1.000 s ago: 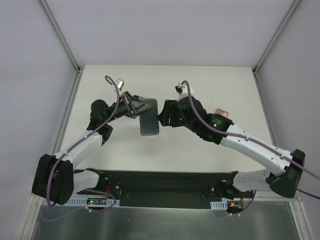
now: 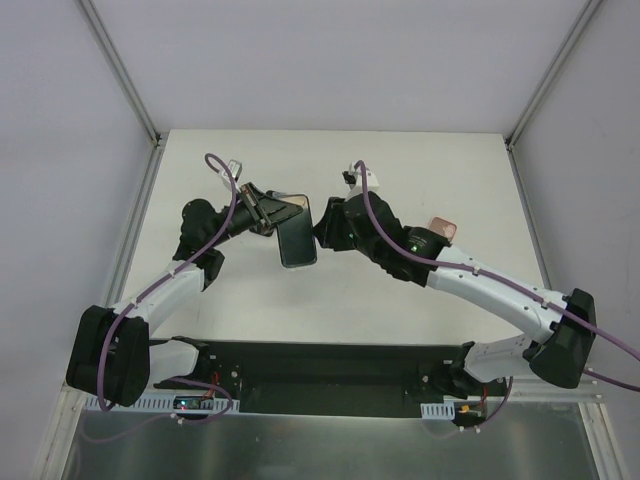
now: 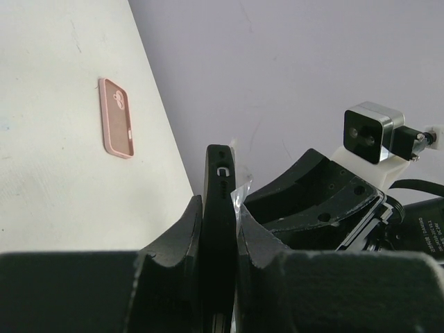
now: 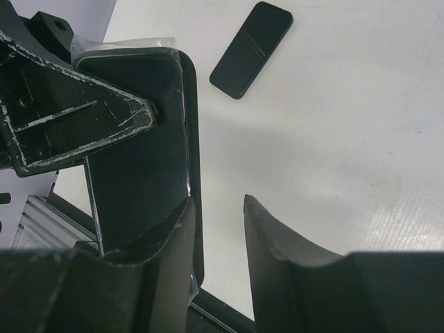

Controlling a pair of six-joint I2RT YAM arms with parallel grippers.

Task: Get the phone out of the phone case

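My left gripper [image 2: 262,212] is shut on an upright black phone [image 2: 297,240] in a clear case, whose edge [image 3: 218,187] shows between the dark fingers in the left wrist view. My right gripper is part open at the phone's near side; in the right wrist view one finger lies against or very near the phone's edge and the other stands over bare table. Clear film of the case shows along the phone's top and edge.
A pink case [image 2: 442,228] lies on the white table [image 2: 420,160] at the right. Another black phone [image 4: 251,48] lies flat on the table in the right wrist view. The table is otherwise clear.
My right gripper has moved slightly left and down in the top view, closer to the phone. The left gripper and phone have shifted very slightly.
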